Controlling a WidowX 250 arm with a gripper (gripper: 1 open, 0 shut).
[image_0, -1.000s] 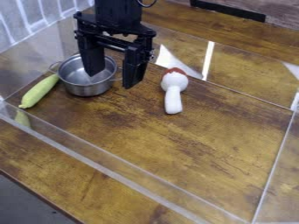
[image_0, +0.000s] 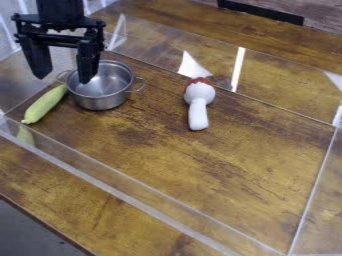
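My black gripper (image_0: 63, 62) hangs open at the upper left, just above and left of a steel pot (image_0: 104, 92) with two handles, with nothing seen between its fingers. A green-yellow corn cob (image_0: 44, 104) lies on the wooden table left of the pot. Right of the pot lies a white toy (image_0: 199, 108) with a rounded top, reddish at its upper end, and a long pale lower part.
Clear low walls (image_0: 314, 200) surround the work area on the wooden table (image_0: 201, 190). The front and right of the table are bare.
The gripper has moved left, from over the pot's middle and right side to above the pot's left side. The pot, corn and toy have not visibly moved.
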